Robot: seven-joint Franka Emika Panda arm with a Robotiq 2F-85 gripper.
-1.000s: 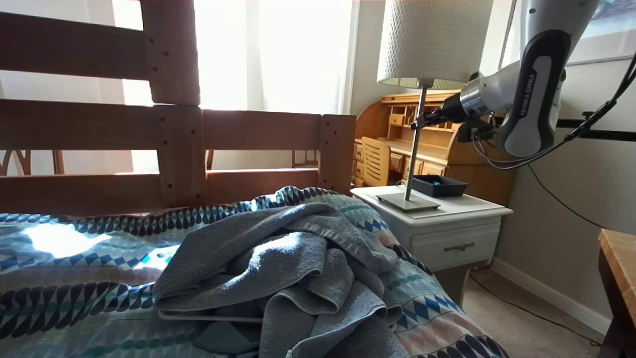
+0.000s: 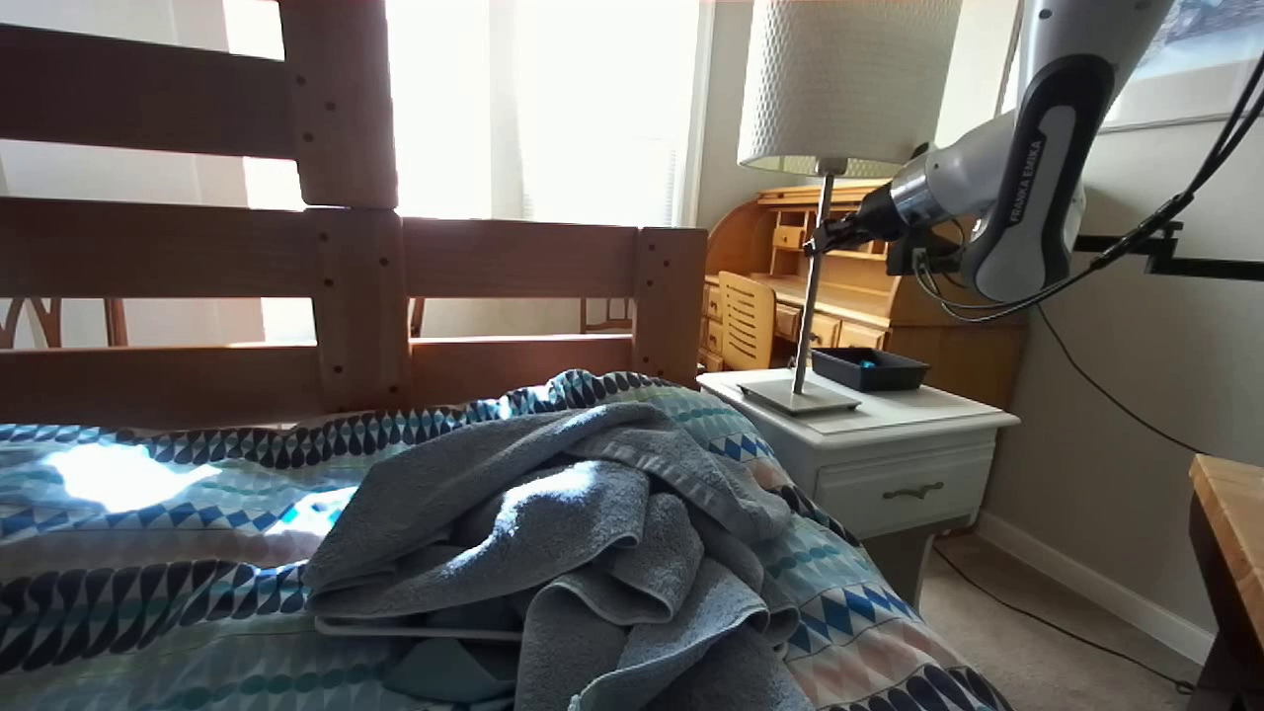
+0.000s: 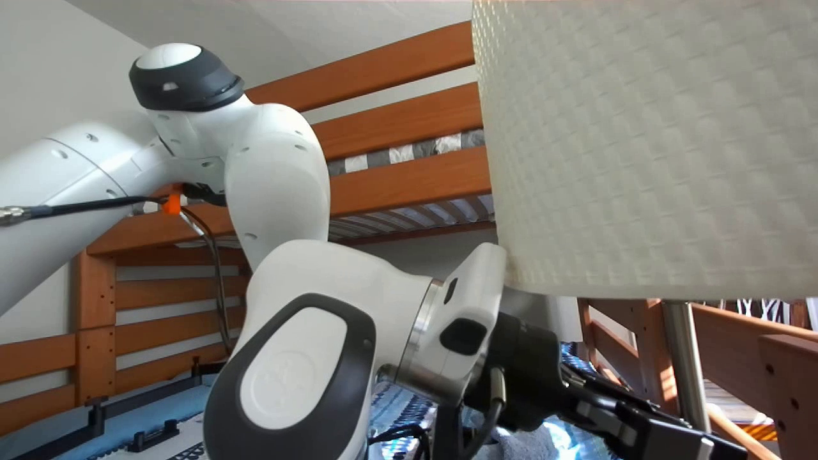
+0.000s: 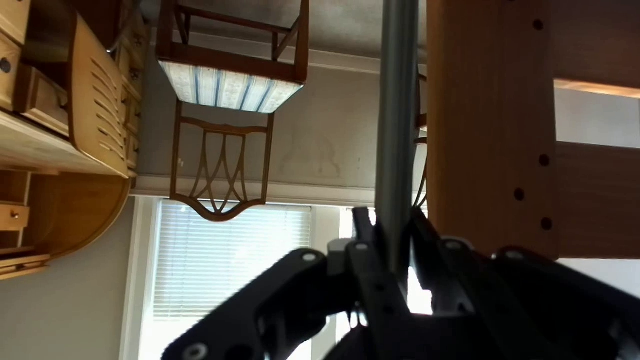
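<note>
A table lamp with a white textured shade [image 2: 847, 83] and a thin metal pole [image 2: 813, 314] stands on the white nightstand [image 2: 966, 417], leaning slightly. My gripper [image 2: 818, 243] is shut on the pole, a little below the shade. In the wrist view the pole [image 4: 397, 120] runs down between the fingers of my gripper. The lamp's flat square base [image 2: 800, 397] sits near the nightstand's left side. In exterior view 2 the shade [image 3: 652, 153] fills the upper right, close beside my wrist, and the fingertips are partly cut off by the lower edge.
A black tray [image 2: 871, 369] lies right behind the lamp base on the nightstand. The bed, with a crumpled grey towel [image 2: 569, 521], is at the left. The wooden bed frame [image 4: 492, 120] stands close to the pole.
The lamp has shifted a little to the left on the nightstand, and its pole leans slightly more. My arm and gripper have moved left with it, still around the pole.
</note>
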